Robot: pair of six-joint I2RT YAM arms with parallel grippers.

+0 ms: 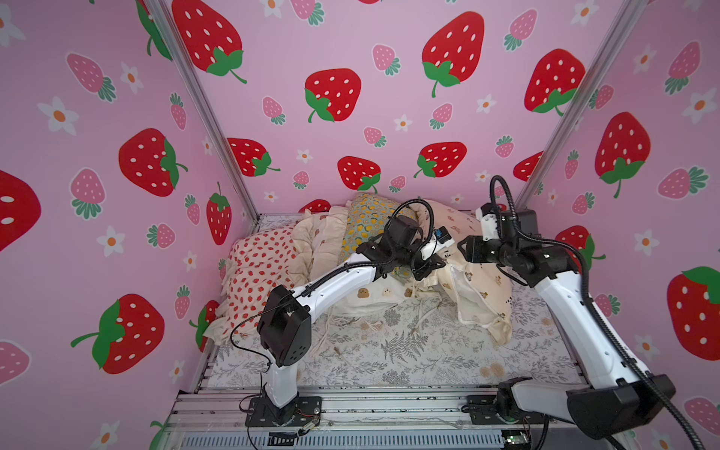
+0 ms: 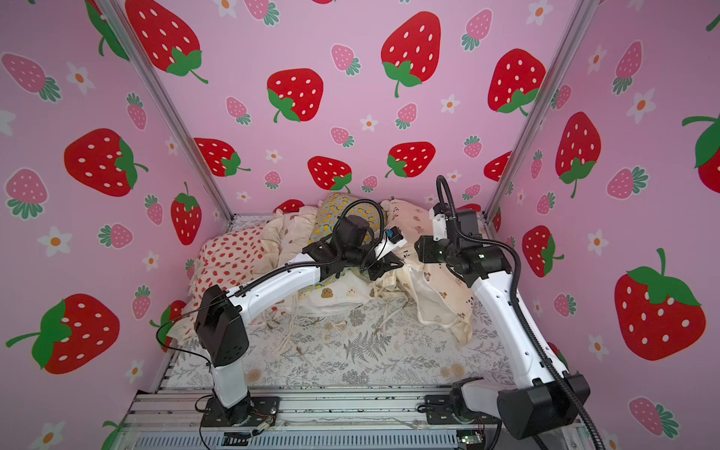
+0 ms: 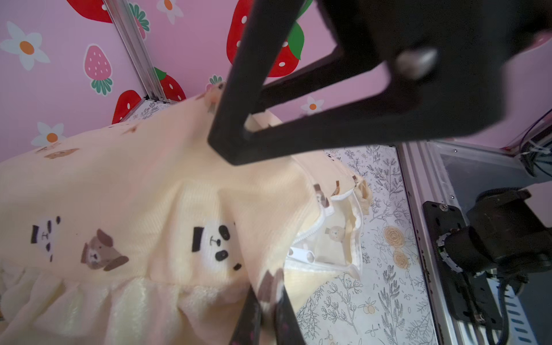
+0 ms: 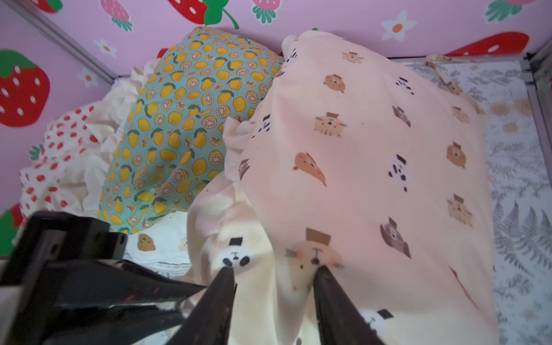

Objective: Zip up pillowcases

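The cream animal-print pillowcase (image 1: 480, 300) drapes over the right side of the mat, its front opening gaping. A white zipper pull (image 3: 302, 254) shows beside the opening in the left wrist view. My left gripper is shut on a fold of the cream fabric. My right gripper is over the pillowcase, right of my left one, its fingers apart with fabric beneath them; whether it holds any cannot be told from the frames.
A lemon-print pillow (image 4: 178, 132) stands behind, and strawberry-print pillows (image 1: 262, 270) lie at the left. Bare mat (image 1: 405, 352) is along the front. Strawberry-print walls enclose three sides.
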